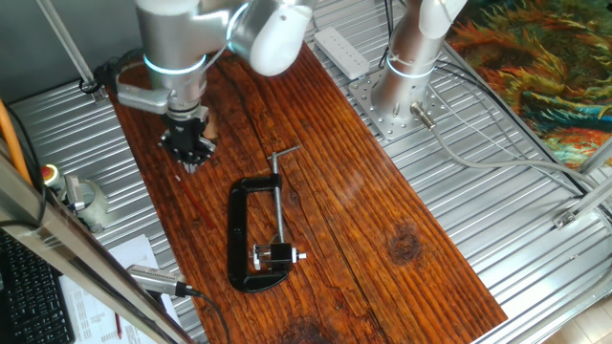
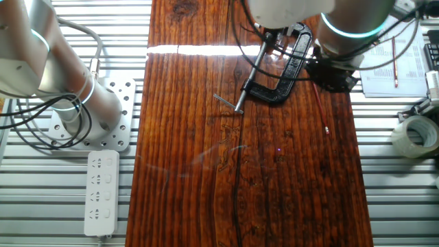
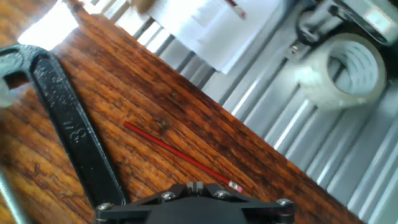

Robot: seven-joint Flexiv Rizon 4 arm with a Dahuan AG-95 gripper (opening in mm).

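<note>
A thin red pencil (image 3: 180, 154) with a pale tip lies flat on the wooden board (image 3: 155, 93), near its edge; it also shows in exterior view 2 as the red pencil (image 2: 319, 106). My gripper (image 1: 190, 168) hangs over the board close to the pencil's pale end. In the wrist view, the fingertips of the gripper are together at the bottom, with nothing visible between them. The pencil appears just beyond them, not held. A large black C-clamp (image 1: 238, 229) lies beside the pencil, its metal screw (image 1: 278, 210) toward the board's middle.
Off the board's edge are a tape roll (image 3: 348, 70) and white papers (image 3: 211, 28) with another pencil (image 3: 236, 9). A gray device (image 1: 158, 280) with a cable overlaps the board's edge. A power strip (image 2: 102, 193) stands near the robot base (image 2: 113, 113). Much of the board is clear.
</note>
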